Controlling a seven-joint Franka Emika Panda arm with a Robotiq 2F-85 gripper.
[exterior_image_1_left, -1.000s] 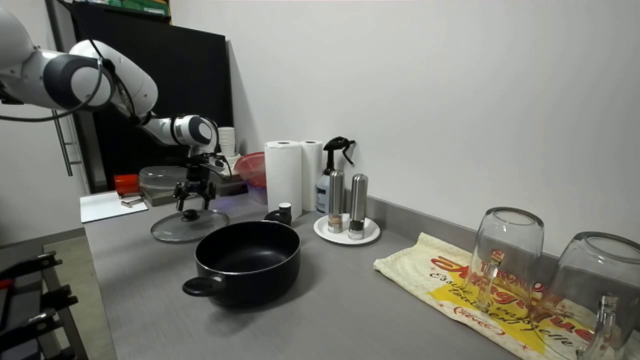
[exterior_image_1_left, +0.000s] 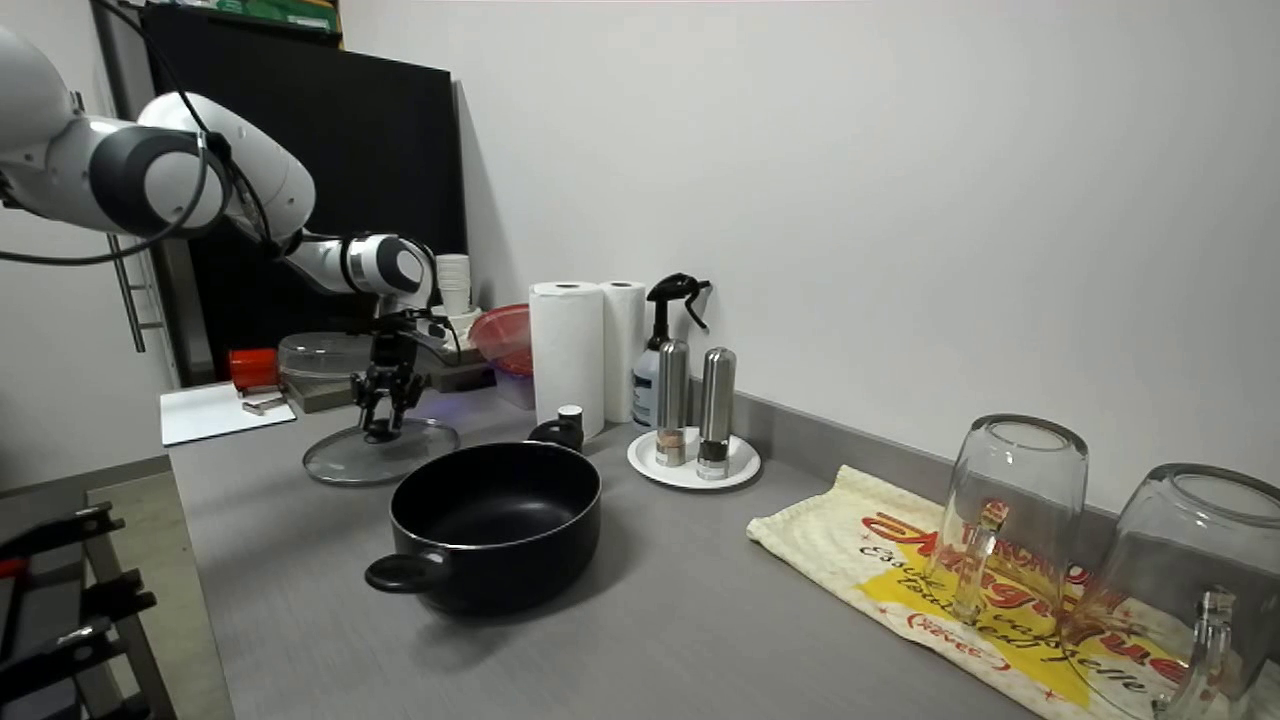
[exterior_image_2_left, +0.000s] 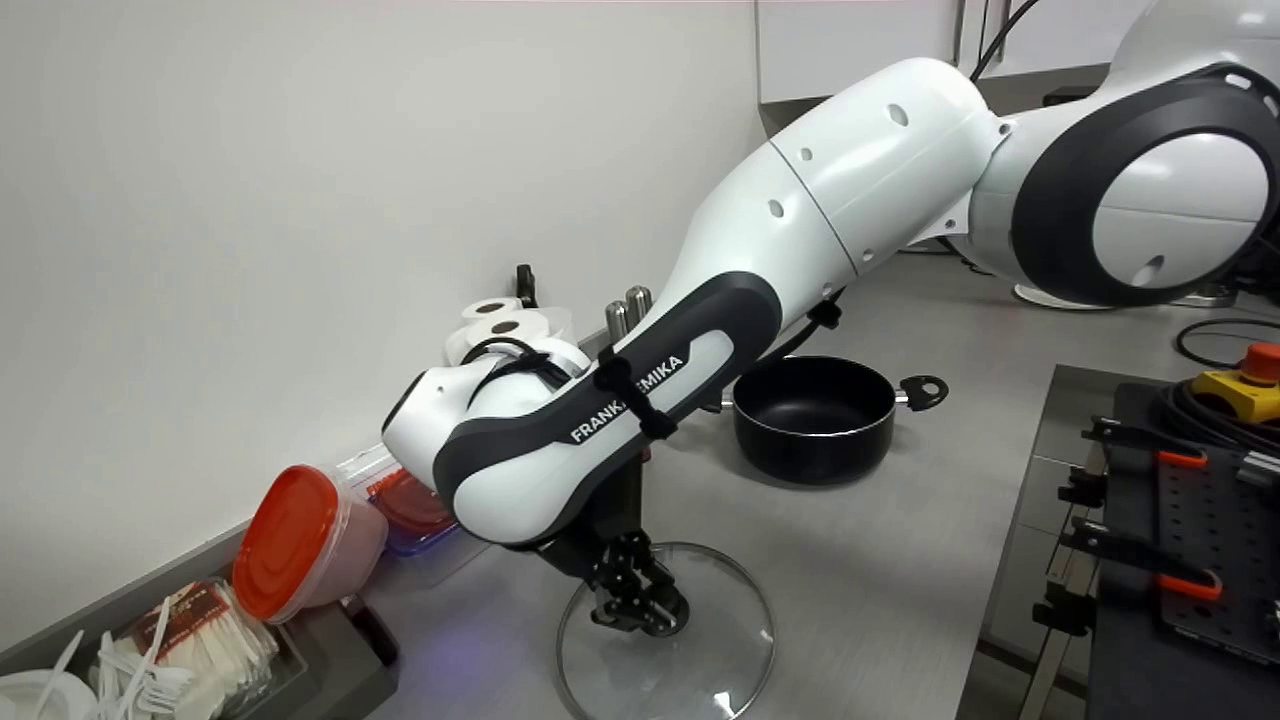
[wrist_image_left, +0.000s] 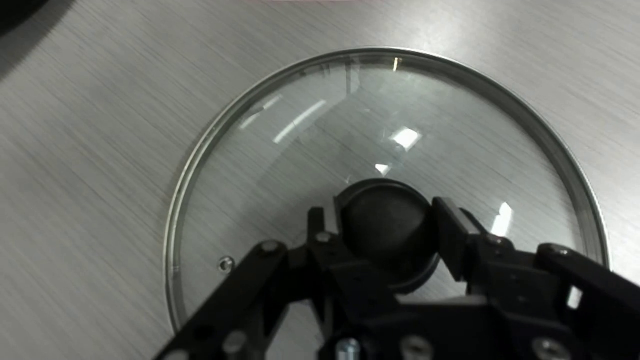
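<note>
A round glass lid (exterior_image_1_left: 344, 460) with a metal rim lies flat on the grey counter, its black knob (wrist_image_left: 387, 225) facing up. My gripper is shut on that knob, one finger (wrist_image_left: 451, 237) against its right side and the other at its left. In exterior view 2 the gripper (exterior_image_2_left: 644, 600) comes down onto the lid (exterior_image_2_left: 720, 642) from the upper left. A black two-handled pot (exterior_image_1_left: 495, 528) stands uncovered and empty, in front of the lid in exterior view 1; only a dark edge of it shows in the wrist view's corner.
Paper towel rolls (exterior_image_1_left: 567, 354), a spray bottle (exterior_image_1_left: 648, 372) and two steel mills on a white plate (exterior_image_1_left: 744, 470) stand along the wall. Red-lidded containers (exterior_image_2_left: 288, 540) are behind the arm. Glass mugs (exterior_image_1_left: 1008, 516) rest on a cloth (exterior_image_1_left: 828, 510).
My gripper has lowered slightly and its fingers have closed from wide apart onto the lid's knob. The lid and the pot look to be in about the same places.
</note>
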